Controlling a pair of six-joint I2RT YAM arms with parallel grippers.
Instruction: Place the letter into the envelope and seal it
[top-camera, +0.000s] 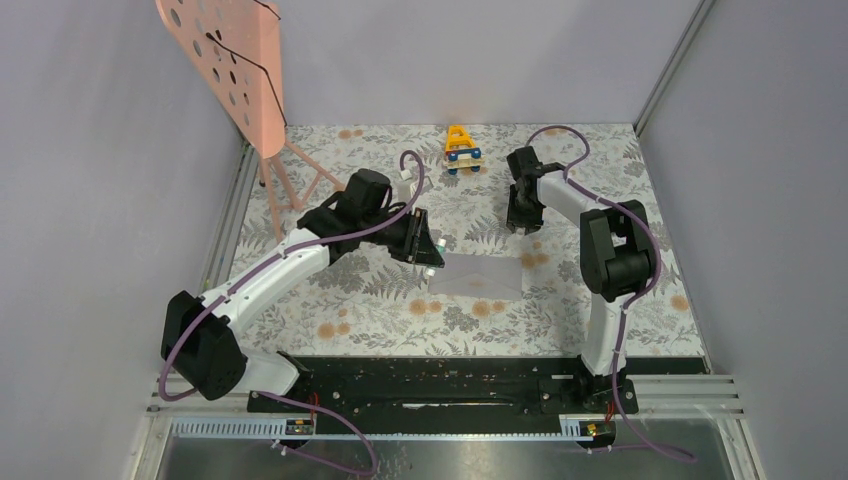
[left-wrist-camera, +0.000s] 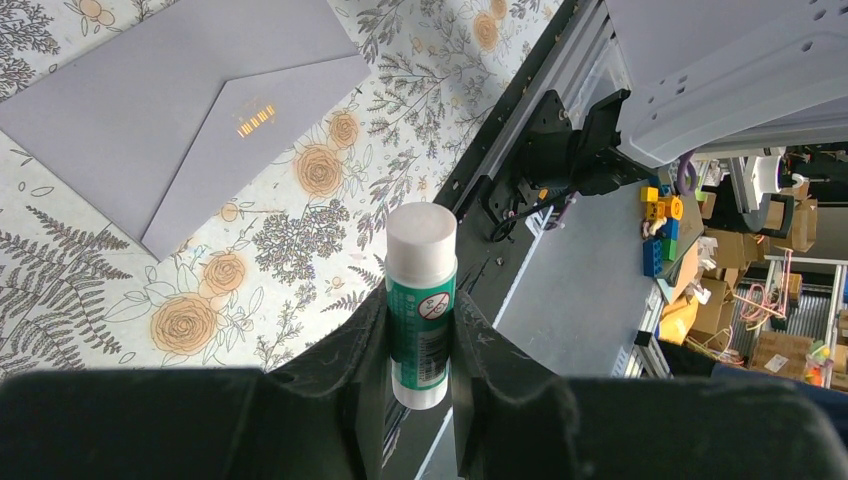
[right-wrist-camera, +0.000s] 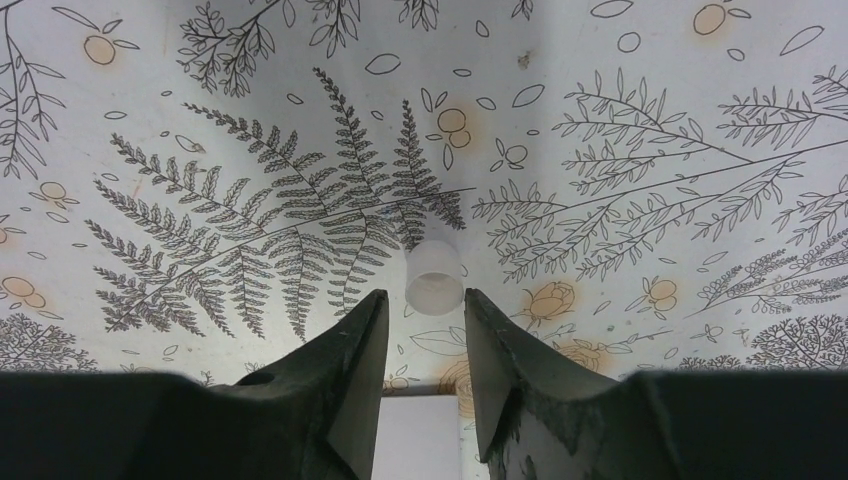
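Note:
A grey envelope (top-camera: 474, 275) lies on the floral mat in front of my arms, its flap piece (left-wrist-camera: 240, 150) visible in the left wrist view. My left gripper holds a green-and-white glue stick (left-wrist-camera: 420, 310) between its fingers, above the mat near the envelope. A small translucent white cap (right-wrist-camera: 434, 280) is in the air beneath my right gripper, dropping towards the mat, the fingers standing apart just above it, behind the envelope. The cap is not touched by them.
A pink perforated panel on a stand (top-camera: 235, 75) is at the back left. Yellow and blue toy pieces (top-camera: 462, 150) lie at the back centre. The mat around the envelope's front and sides is mostly clear.

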